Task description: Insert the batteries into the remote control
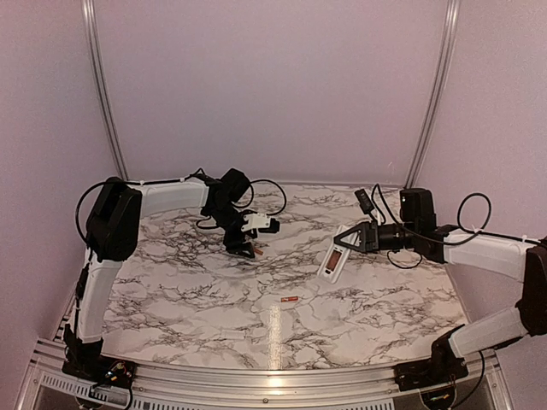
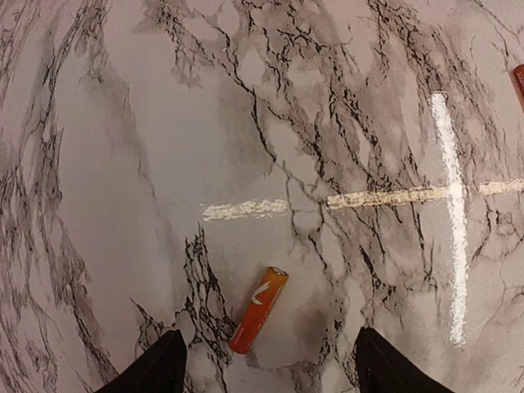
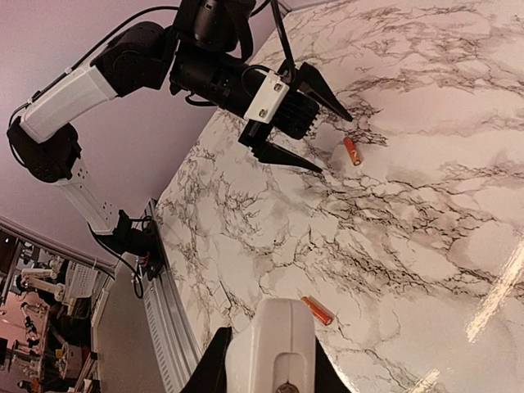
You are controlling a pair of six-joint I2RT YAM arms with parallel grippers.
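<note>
In the top view my right gripper (image 1: 359,237) is shut on the white remote control (image 1: 333,260), held above the table with its battery bay showing; in the right wrist view the remote (image 3: 270,352) fills the bottom centre. My left gripper hangs open over an orange battery (image 2: 259,309), which lies between and just ahead of its fingertips in the left wrist view. A second battery (image 1: 289,299) lies in the front middle of the table, also partly at the right edge of the left wrist view (image 2: 518,82).
The marble table (image 1: 171,316) is otherwise clear, with pale tape strips (image 2: 385,196) on it. Walls stand at the back and both sides, and a metal rail runs along the front edge.
</note>
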